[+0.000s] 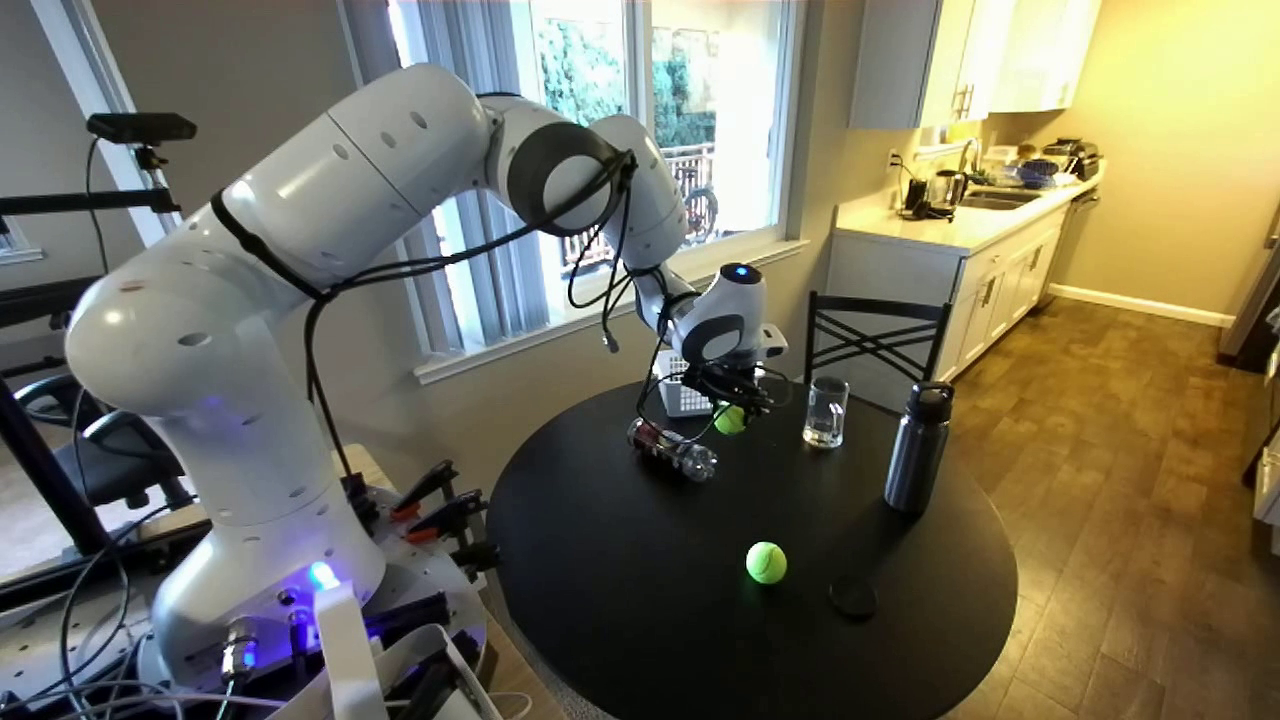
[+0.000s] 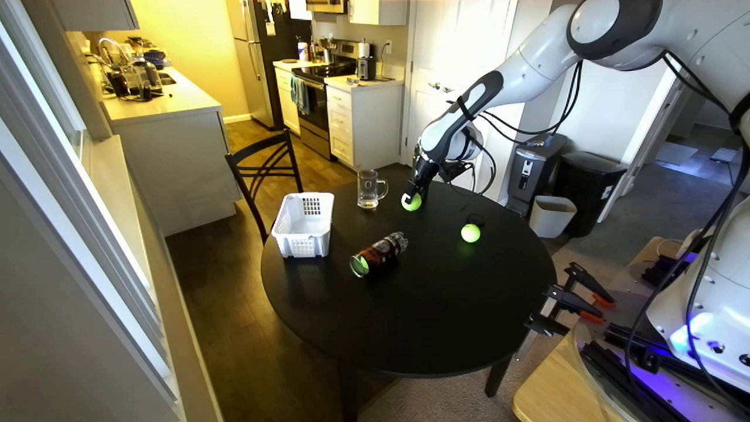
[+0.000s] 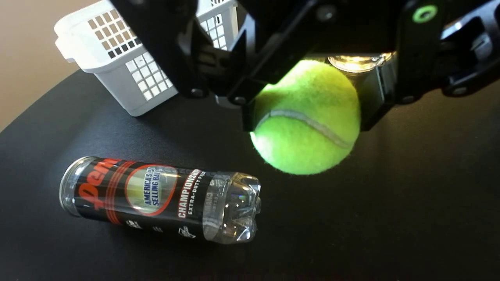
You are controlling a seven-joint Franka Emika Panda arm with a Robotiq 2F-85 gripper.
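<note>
A yellow-green tennis ball point(image 3: 307, 124) is pinched between the two fingers of my gripper, clear of the black table as the wrist view shows it. In exterior view 2 the same ball point(image 2: 411, 203) hangs under the gripper's tip. A second tennis ball point(image 1: 767, 563) rests on the near part of the table. The clear ball can point(image 3: 159, 201) with its black and red label lies on its side, below and left of the held ball in the wrist view. Behind it stands a white slotted basket point(image 2: 303, 226), which looks empty.
A glass mug point(image 1: 825, 412) stands on the table beyond the gripper, and a dark metal bottle point(image 1: 919, 448) is upright to the right. A black round lid point(image 1: 853, 598) lies near the loose ball. Bare tabletop point(image 2: 415, 316) spreads in front of the can.
</note>
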